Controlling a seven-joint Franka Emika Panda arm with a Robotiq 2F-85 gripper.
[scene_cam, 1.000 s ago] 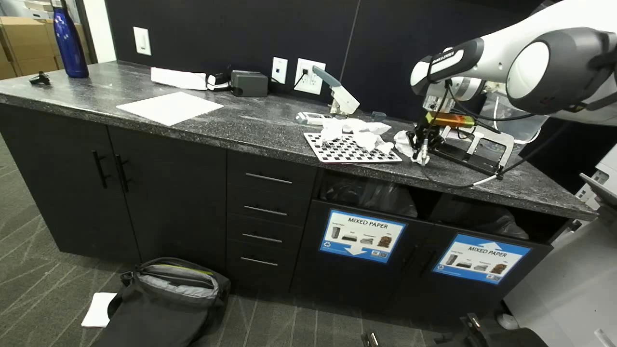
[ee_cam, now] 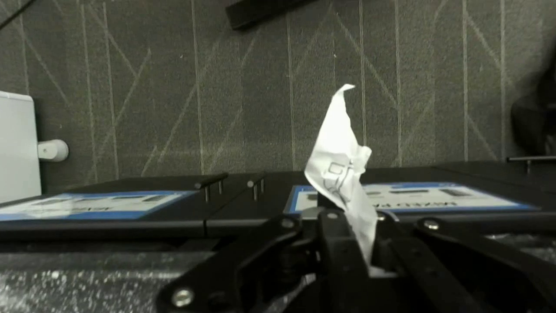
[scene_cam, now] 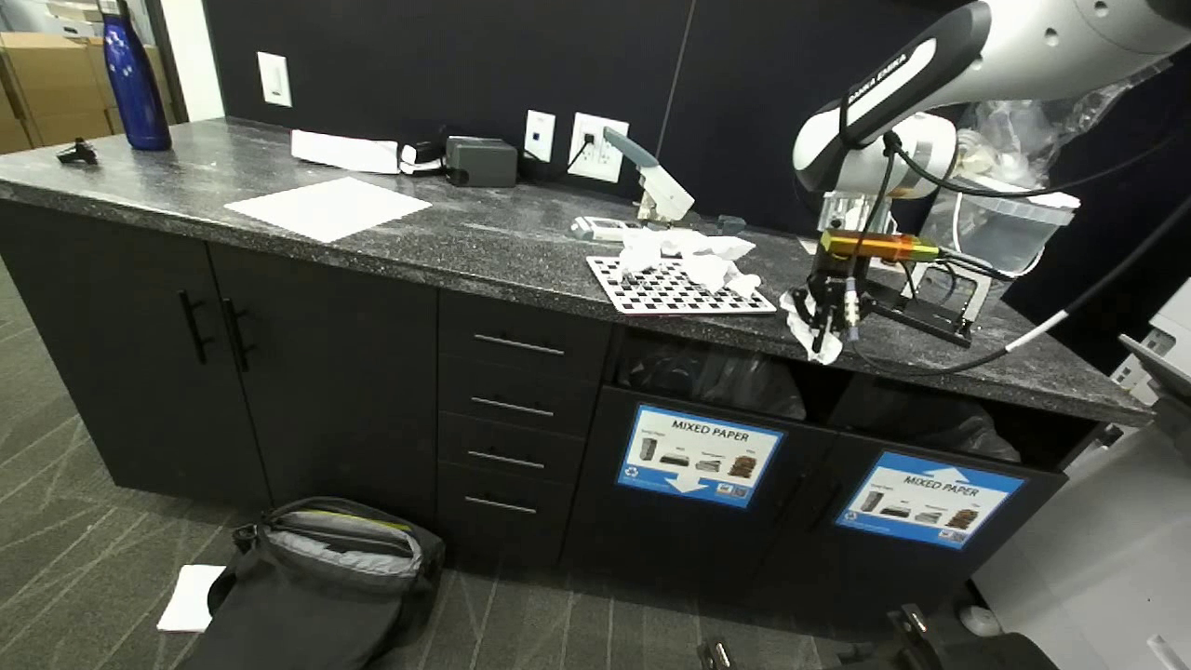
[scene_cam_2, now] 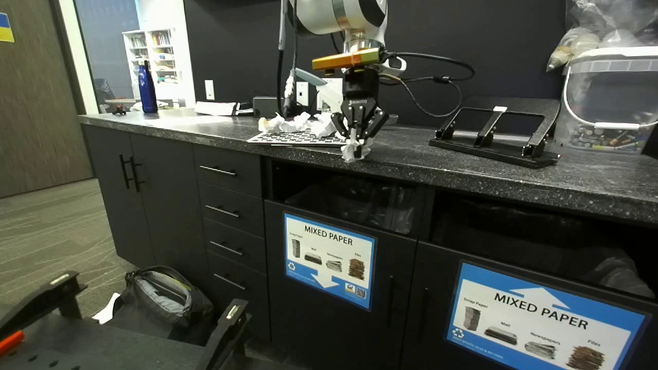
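A crumpled piece of white paper is pinched between the fingers of my gripper. In the wrist view it juts out past the fingertips, a faint drawing on it, with floor and cabinet fronts below. Exterior view 1 has the gripper pointing down at the counter's front edge, right of the checkered board, the held paper hanging around the fingertips. More crumpled paper lies on the checkered board. Under the counter, an open slot sits above a "MIXED PAPER" sign.
A black stand and a clear bucket stand to the right on the counter. Behind the board is a white and grey device. Another slot opens further right. A flat white sheet lies at left, with bare counter around it.
The gripper and its paper have come forward to the counter's front edge and look lower in exterior view 1. The paper on the board has stayed put.
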